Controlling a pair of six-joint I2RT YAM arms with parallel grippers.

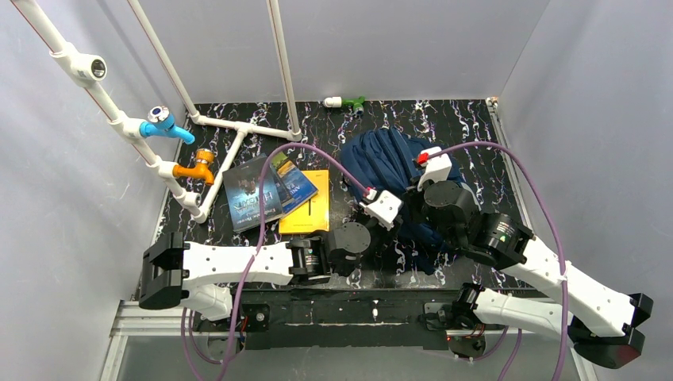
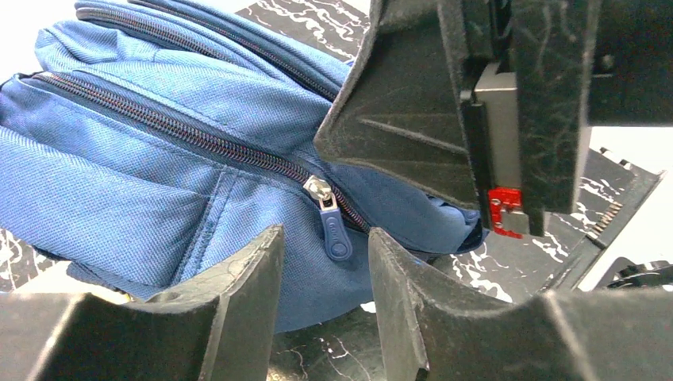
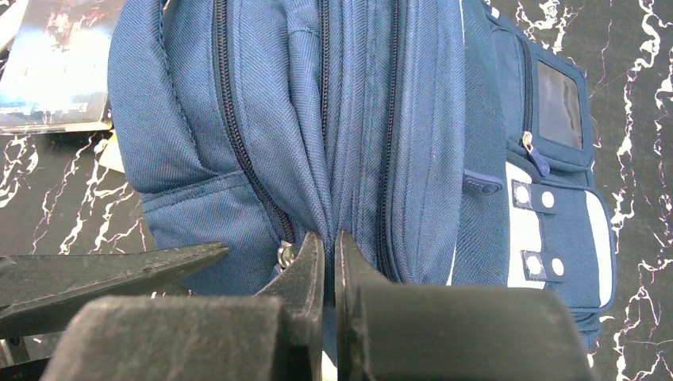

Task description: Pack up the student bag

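The blue student bag (image 1: 373, 159) lies right of centre in the top view, its near side mostly under both arms. In the left wrist view a zipper pull (image 2: 335, 236) hangs from its slider, and my left gripper is part open with one finger on each side of the pull, no contact visible. A fold of bag cloth (image 3: 317, 159) runs between the closed fingers of my right gripper. Left of the bag lie a dark book (image 1: 252, 194), a blue book (image 1: 295, 184) and a yellow book (image 1: 316, 208).
White pipes (image 1: 238, 131) with a blue tap (image 1: 165, 125) and an orange tap (image 1: 196, 165) stand at the left. A green tap (image 1: 354, 104) lies at the back. Bare counter (image 1: 472, 143) shows right of the bag.
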